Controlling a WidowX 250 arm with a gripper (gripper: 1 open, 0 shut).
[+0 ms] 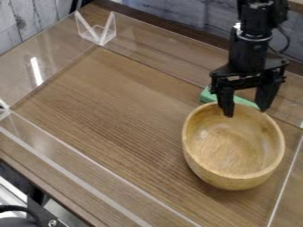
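A black robot arm with its gripper (246,96) hangs at the upper right, its open fingers over the back rim of a large tan wooden bowl (232,151). A green object (208,95) lies behind the bowl, partly hidden by the bowl and the gripper. The bowl appears empty.
The wooden table (95,115) is largely clear on the left and centre. A small clear V-shaped plastic item (92,30) sits at the back left. The table's edge runs along the lower left, and a grey wall stands behind.
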